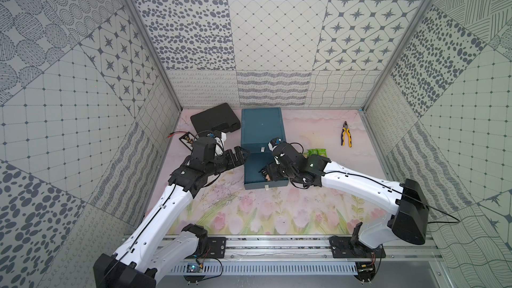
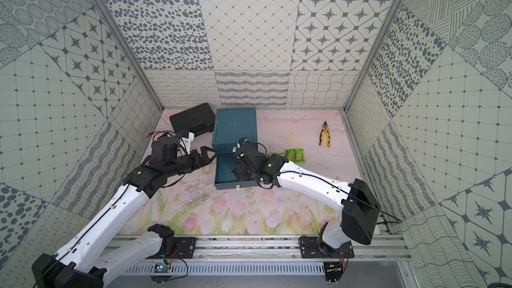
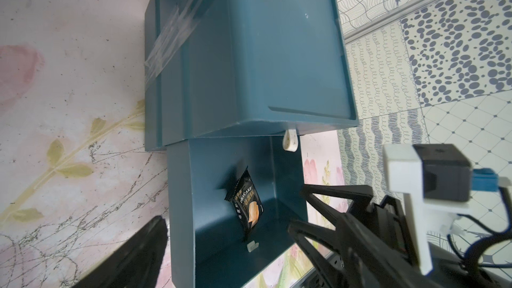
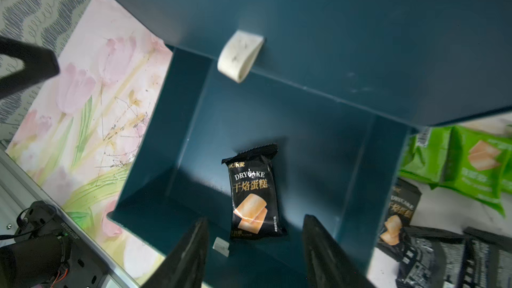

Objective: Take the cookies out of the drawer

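One black dry-cake cookie packet (image 4: 253, 194) lies on the floor of the pulled-out blue drawer (image 4: 325, 138). It shows its printed face in the right wrist view, and the left wrist view also has the packet (image 3: 248, 202). Above it hangs my right gripper, open and empty, its fingers (image 4: 187, 256) spread apart either side of the packet in that view. From the left wrist camera, the right gripper stands clear over the drawer. My left gripper (image 1: 244, 154) is open and empty beside the drawer's left wall.
Black packets (image 4: 432, 256) and green packets (image 4: 482, 154) lie on the table right of the drawer. The blue cabinet (image 1: 261, 122) stands behind it, a white pull tab (image 4: 240, 56) on its front. A black case (image 1: 216, 118) sits back left, yellow pliers (image 1: 346, 134) back right.
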